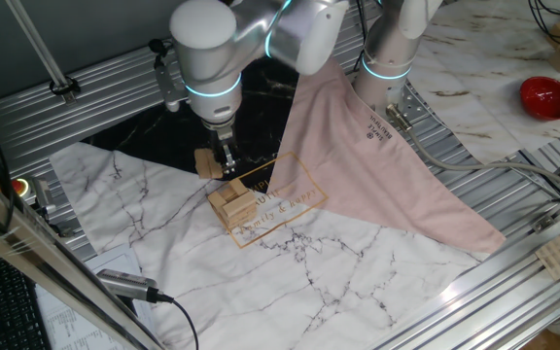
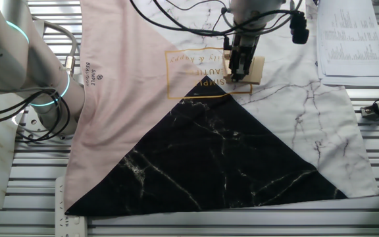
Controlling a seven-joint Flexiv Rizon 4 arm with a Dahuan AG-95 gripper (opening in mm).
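Note:
A small stack of pale wooden blocks [image 1: 233, 204] sits on the cloth at the left end of its printed gold frame. Another wooden block [image 1: 206, 163] shows just behind the stack, over the black part of the cloth. My gripper [image 1: 227, 165] points down right beside that block, its fingertips low near the stack. From the other side, the dark gripper [image 2: 239, 71] stands in front of the wooden blocks [image 2: 254, 70] and covers part of them. Whether its fingers are apart, or touch the block, is too small to tell.
The cloth [image 1: 358, 262] lies mostly flat, with broad clear areas of white, pink and black. A red bowl [image 1: 548, 98] stands off to the far right. A cable-fed device [image 1: 127, 286] lies at the lower left, by papers.

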